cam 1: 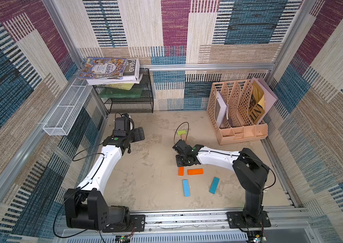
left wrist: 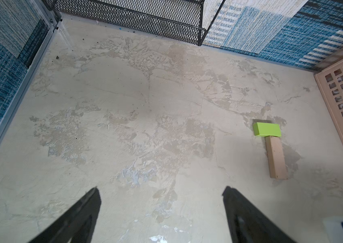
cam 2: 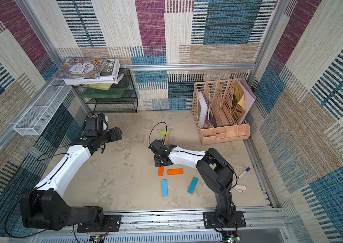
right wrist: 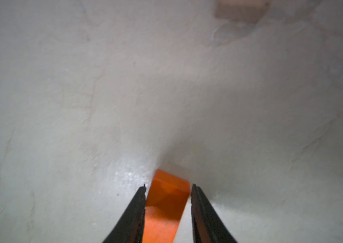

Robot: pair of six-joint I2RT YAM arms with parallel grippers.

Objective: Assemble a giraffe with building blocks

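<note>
A green block (left wrist: 267, 129) lies at the end of a tan block (left wrist: 276, 158) mid-back on the table. My right gripper is shut on an orange block (right wrist: 164, 216), off the table's middle, short of that pair. Two orange blocks (cam 1: 180, 171) (cam 1: 195, 171) appear below it in the top views; whether the nearer is the held one is unclear. A light blue block (cam 1: 186, 187) and teal block (cam 1: 214, 185) lie at the front. My left gripper stands open and empty over bare table at the left.
A pink file organizer (cam 1: 242, 132) stands back right, a black wire rack (cam 1: 129, 105) back left. A marker (cam 2: 244, 172) and pink object (cam 2: 239, 188) lie at the right edge. The left-middle table is clear.
</note>
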